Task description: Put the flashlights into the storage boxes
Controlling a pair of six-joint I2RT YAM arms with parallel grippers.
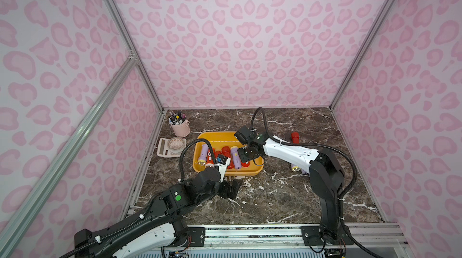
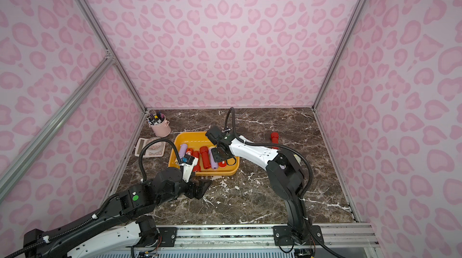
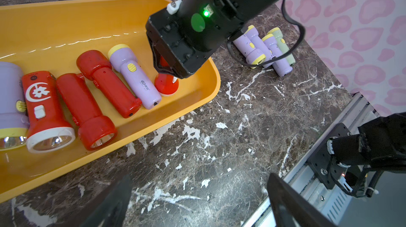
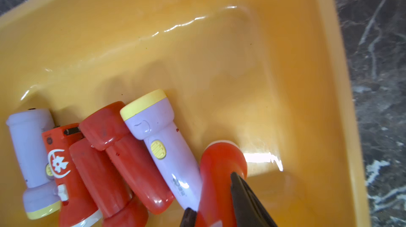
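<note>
An orange box holds a row of red and lilac flashlights; in the left wrist view are a lilac one and a red one. My right gripper is shut on a red flashlight low inside the box's right part, beside the lilac one. My left gripper stands open over the table in front of the box, with nothing between its fingers. Several lilac and green flashlights lie loose on the table to the right, with a red flashlight behind them.
A pink pen cup and a white tray stand left of the box. The marble table is clear in front. Walls and metal rails enclose the workspace.
</note>
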